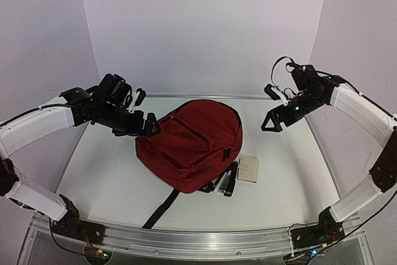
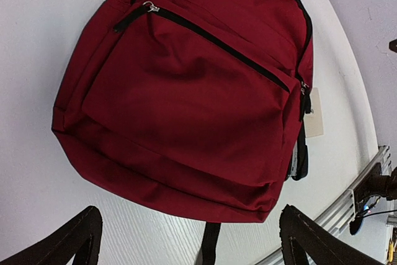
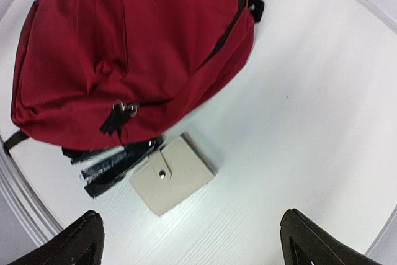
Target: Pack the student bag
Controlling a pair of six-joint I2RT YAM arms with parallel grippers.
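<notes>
A dark red backpack (image 1: 192, 144) lies flat in the middle of the table, front pocket upward. Its pocket zipper (image 2: 217, 44) runs along the pocket's top edge, with the pull at one end. In the top view my left gripper (image 1: 144, 119) hovers by the bag's upper left side. The left wrist view shows its fingers (image 2: 71, 240) spread wide, nothing between them. Right of the bag, my right gripper (image 1: 273, 122) is in the air, open and empty, its fingers (image 3: 77, 243) far apart. A beige notebook (image 3: 173, 175) with a snap strap lies beside the bag.
Black and silvery items (image 3: 115, 169) lie partly under the bag's edge, next to the notebook. A black strap (image 1: 161, 209) trails toward the front metal rail (image 1: 192, 235). Bare table (image 1: 285, 178) is free on the right.
</notes>
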